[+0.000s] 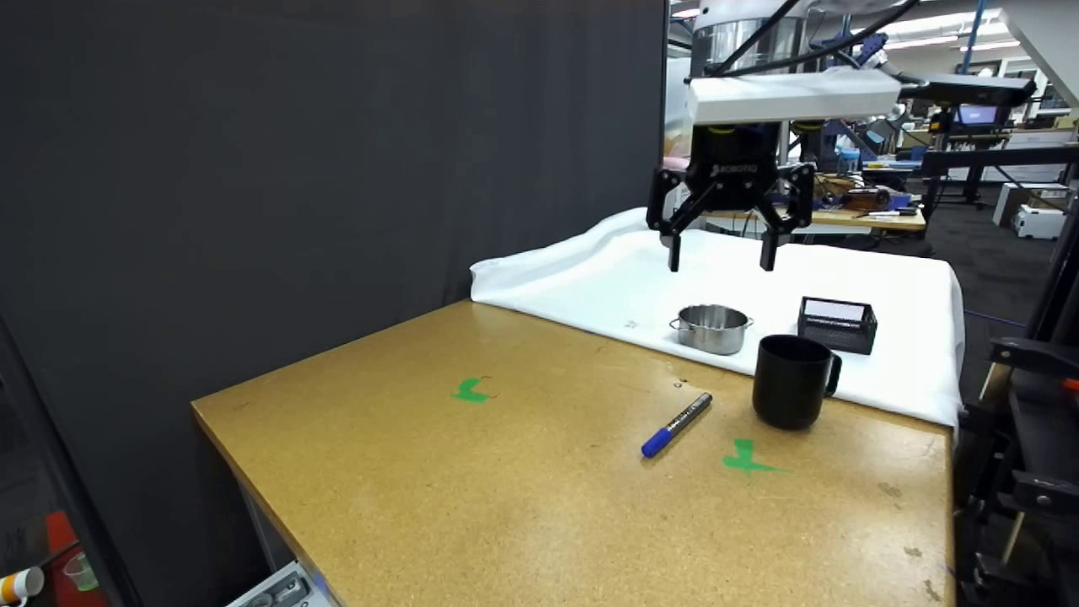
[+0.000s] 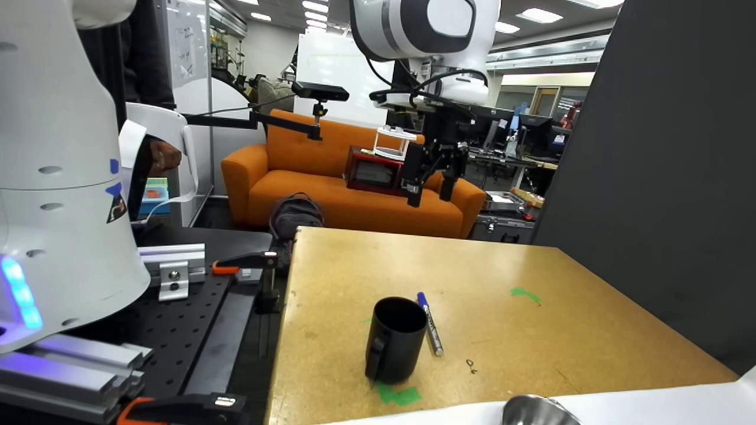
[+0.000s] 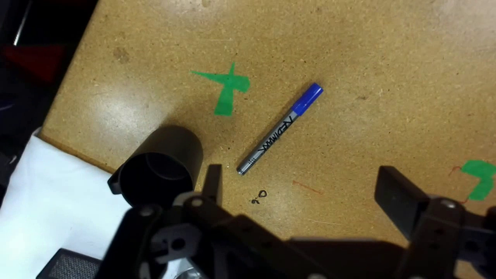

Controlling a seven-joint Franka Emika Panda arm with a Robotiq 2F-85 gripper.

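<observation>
My gripper (image 1: 721, 256) hangs open in the air above the table, its fingers spread wide with nothing between them. A marker (image 3: 279, 128) with a blue cap lies flat on the bare wood; in the wrist view it shows beyond the fingertips, nearer the left one. Beside it a black mug (image 1: 790, 383) stands upright, and its inside looks empty in the wrist view. On the white cloth sits a small steel pot (image 1: 712, 329) with two handles. To the pot's right in exterior view 1 is a black mesh box (image 1: 837, 324).
White cloth (image 1: 597, 275) covers one end of the table. Bits of green tape (image 1: 471, 390) mark the wood. A dark partition (image 1: 334, 182) runs along one side. Much of the wooden tabletop (image 1: 485, 486) is clear.
</observation>
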